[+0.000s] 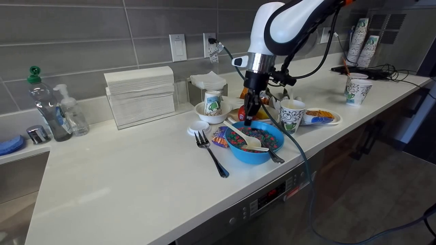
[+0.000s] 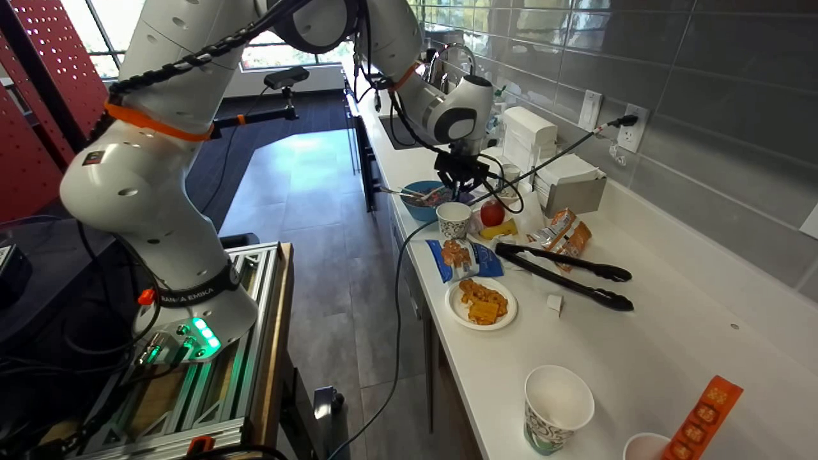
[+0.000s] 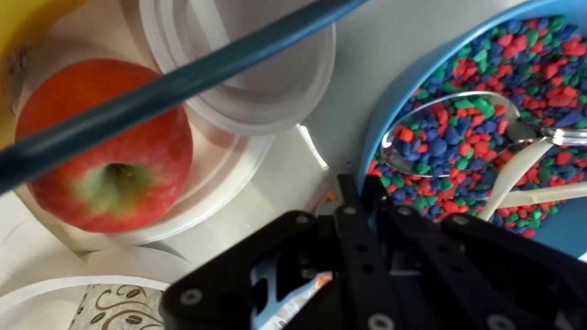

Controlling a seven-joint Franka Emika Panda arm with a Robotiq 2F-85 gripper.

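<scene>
My gripper is shut on the rim of a blue bowl (image 1: 252, 157), one finger inside the wall and one outside. In exterior view 1, the gripper (image 1: 248, 121) comes down from above at the bowl's back edge. Red, green and blue pebble-like bits (image 3: 550, 71) fill much of the bowl, which rests on or very near the counter. A metal spoon (image 3: 434, 134) and white plastic utensils (image 1: 251, 141) lie in it, handles across the rim. Exterior view 2 shows the bowl (image 2: 419, 211) partly behind a paper cup.
A patterned cup (image 1: 291, 118) stands close on the bowl's right, and a teal cable (image 1: 300, 151) hangs past both. An apple (image 3: 110, 148), a clear lid (image 3: 286, 82) and a white bowl (image 1: 212, 117) crowd the back. A fork (image 1: 213, 155) lies left; beyond it the counter is clear.
</scene>
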